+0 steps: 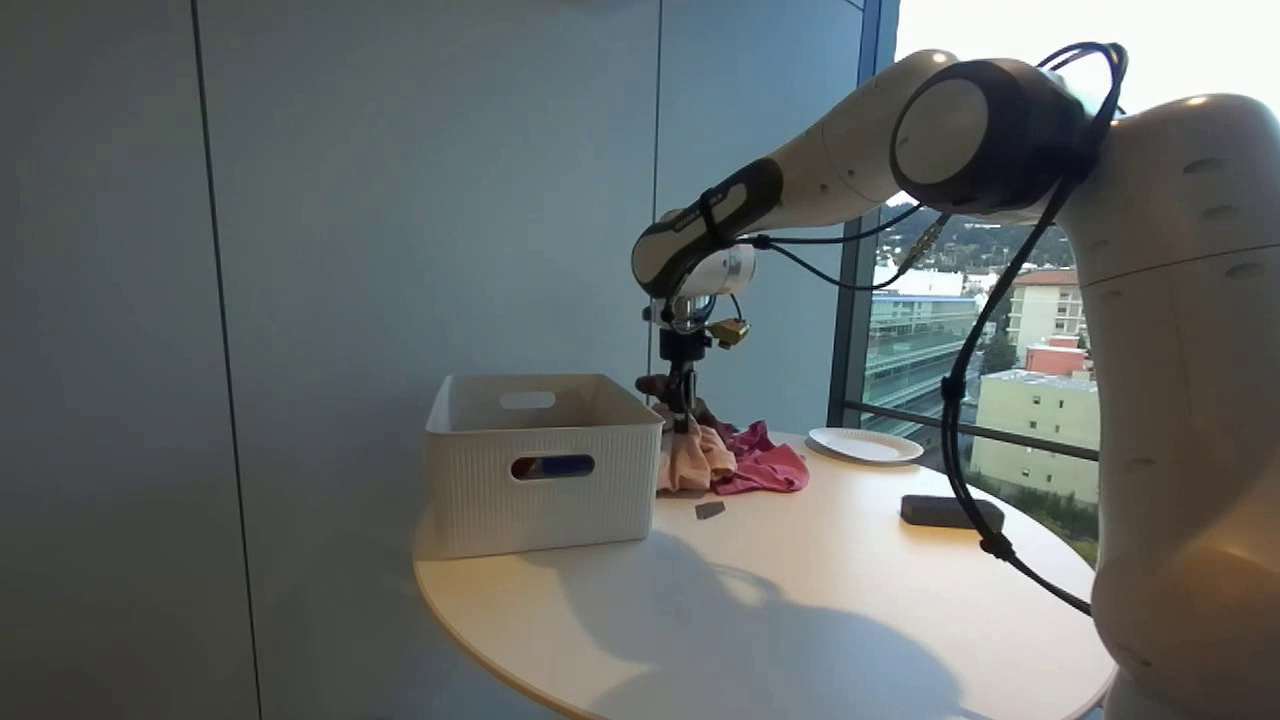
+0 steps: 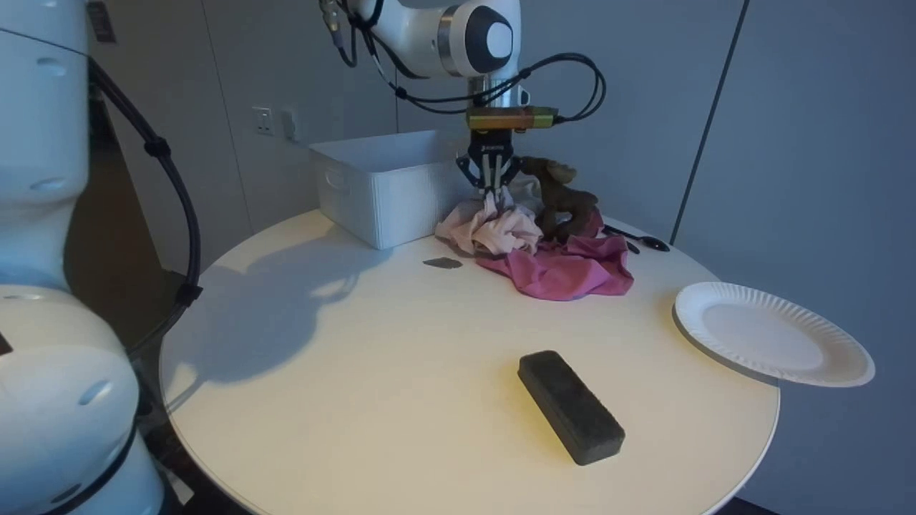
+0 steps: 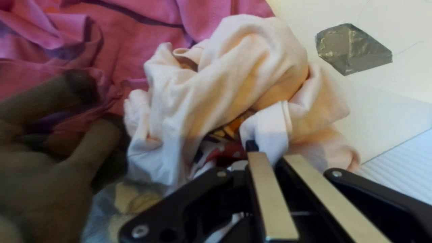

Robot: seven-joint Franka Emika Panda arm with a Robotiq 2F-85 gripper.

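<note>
A crumpled pale pink cloth (image 2: 494,230) is bunched on the table beside the box, its upper folds drawn up towards my gripper (image 2: 491,199). In the wrist view my gripper is shut on a fold of that pale cloth (image 3: 239,77), and a printed patch shows among the folds. A darker pink cloth (image 2: 562,273) lies spread against it. The white ribbed box (image 1: 540,480) stands right alongside, with something blue (image 1: 564,464) visible through its handle hole. The cloth's underside still touches the table.
A brown plush toy (image 2: 562,202) sits behind the cloths, close to my fingers. Grey tape (image 2: 443,262) lies in front. A black spoon (image 2: 648,241), a paper plate (image 2: 764,330) and a dark eraser-like block (image 2: 571,408) are farther off. The table's front is otherwise clear.
</note>
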